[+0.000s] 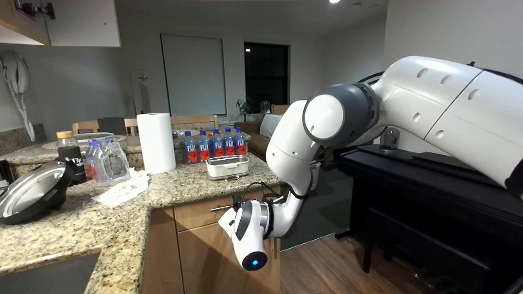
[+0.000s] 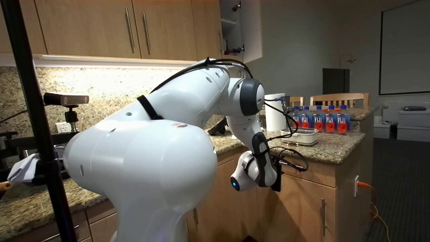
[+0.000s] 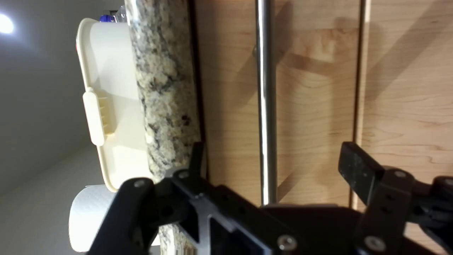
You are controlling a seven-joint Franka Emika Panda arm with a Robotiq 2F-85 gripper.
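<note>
In the wrist view my gripper is open in front of a wooden drawer front (image 3: 316, 114). Its two dark fingers stand wide apart, one toward the counter edge and the other near the seam below the drawer. The drawer's long metal bar handle (image 3: 266, 106) runs through the space between them; no contact with either finger shows. The drawer looks shut. In exterior view 1 part of the handle (image 1: 221, 208) sticks out beside my wrist, while the fingers themselves are hidden by the hand.
Directly above the drawer runs the granite counter edge (image 3: 163, 93). A white container (image 1: 228, 166) stands on the counter near that edge, with several water bottles (image 1: 215, 147) behind it. A paper towel roll (image 1: 155, 143) is to their left. Cupboard doors (image 2: 300, 201) lie below.
</note>
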